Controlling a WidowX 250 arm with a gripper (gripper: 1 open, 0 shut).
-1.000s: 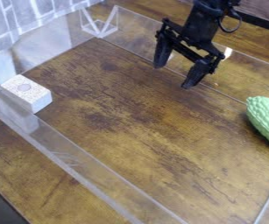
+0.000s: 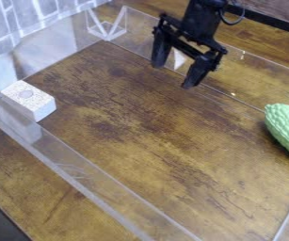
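My black gripper [image 2: 182, 58] hangs at the top centre over the back of the wooden tray floor, its two fingers spread apart. A small pale object [image 2: 174, 58] shows behind it, too hidden to identify. A white block [image 2: 28, 100] lies at the left, and a green bumpy vegetable-like object [image 2: 286, 128] lies at the right edge, both well apart from the gripper.
Clear plastic walls [image 2: 90, 188] border the wooden floor [image 2: 159, 160]. The middle and front of the floor are free. A grey-and-white brick-patterned backdrop is at the upper left.
The gripper has shifted slightly left and up from where it was a second ago. The block and green object look unmoved.
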